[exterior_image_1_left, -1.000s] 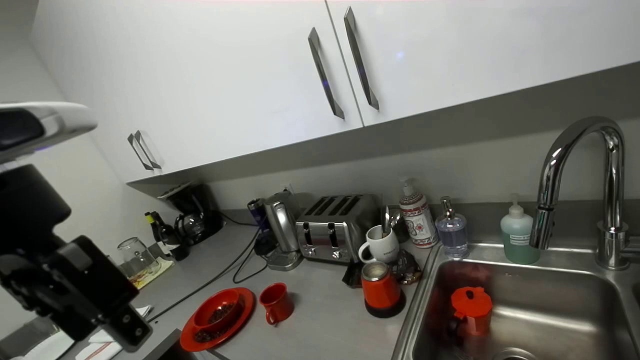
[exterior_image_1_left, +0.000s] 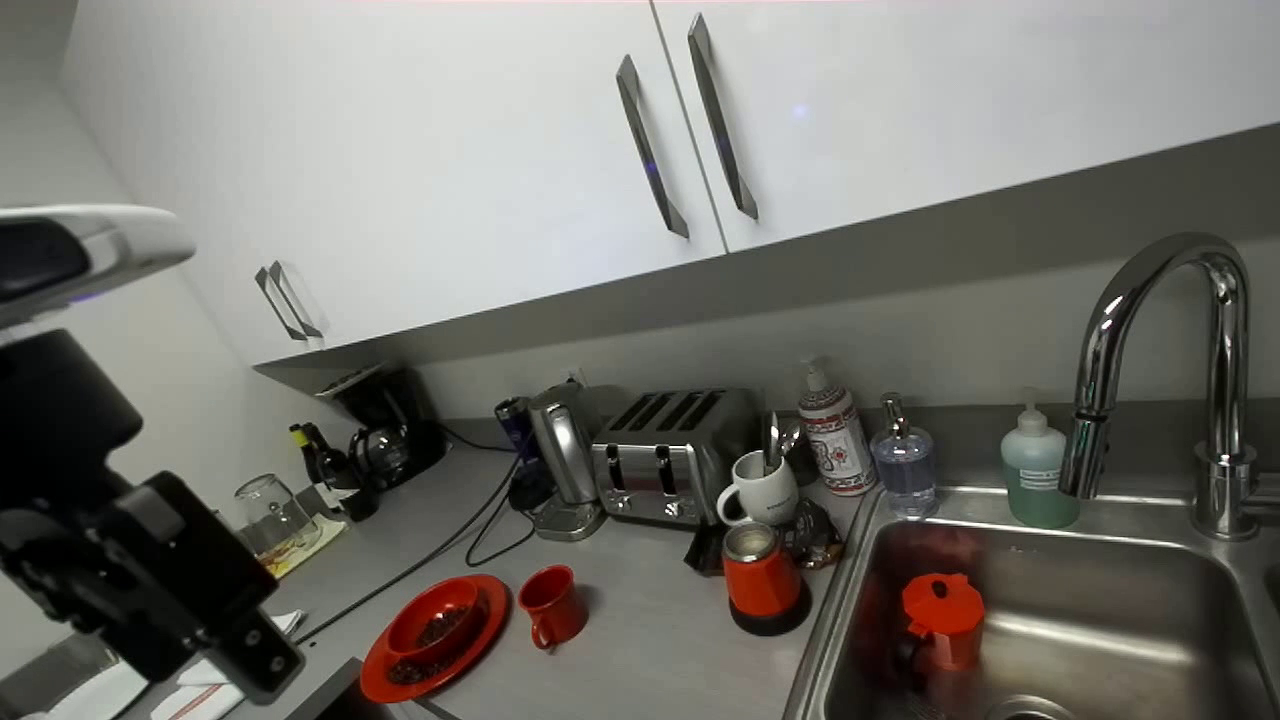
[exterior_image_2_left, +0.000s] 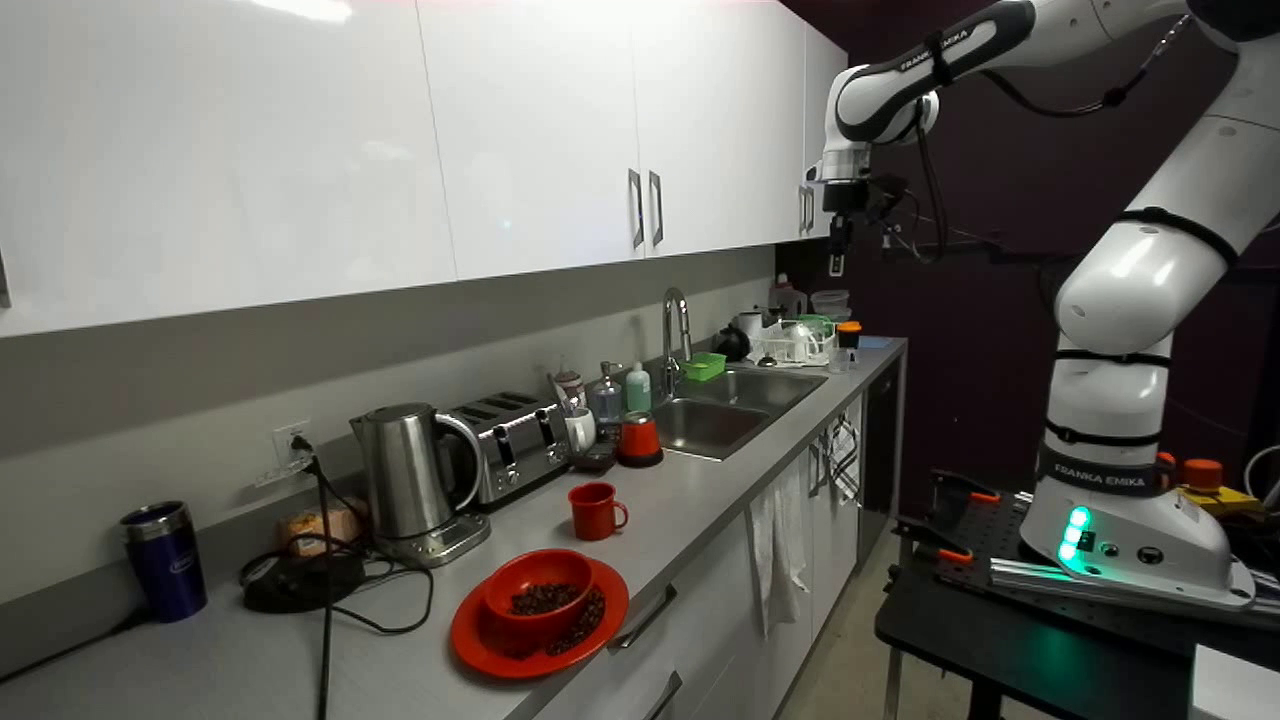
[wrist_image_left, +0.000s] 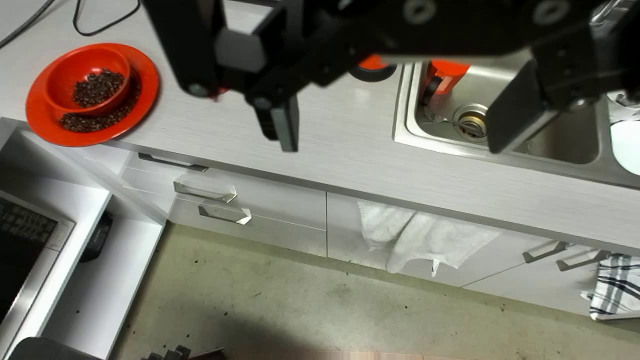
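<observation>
My gripper is open, its fingertips wide apart and countertop, sink, drawers and floor showing far beneath. In exterior view 2 the gripper (exterior_image_2_left: 837, 254) hangs high, well above the counter. A red plate (exterior_image_2_left: 474, 642) carries a red bowl (exterior_image_2_left: 516, 566) holding dark beans, and more beans lie on the plate beside the bowl. Close by, a red mug (exterior_image_2_left: 593, 512) stands upright on the counter. A red moka pot top (exterior_image_1_left: 945, 610) sits in the sink (exterior_image_1_left: 1110, 600), while an orange-red pot base (exterior_image_1_left: 761, 581) rests on the counter near the sink's edge.
Along the wall stand a toaster (exterior_image_1_left: 660, 462), a steel kettle (exterior_image_2_left: 402, 480), a white mug (exterior_image_1_left: 763, 490) with utensils, and soap bottles. The tall faucet (exterior_image_1_left: 1224, 348) arches over the sink. Black cords (exterior_image_2_left: 326, 600) cross the counter. White cabinets (exterior_image_2_left: 528, 132) overhang it.
</observation>
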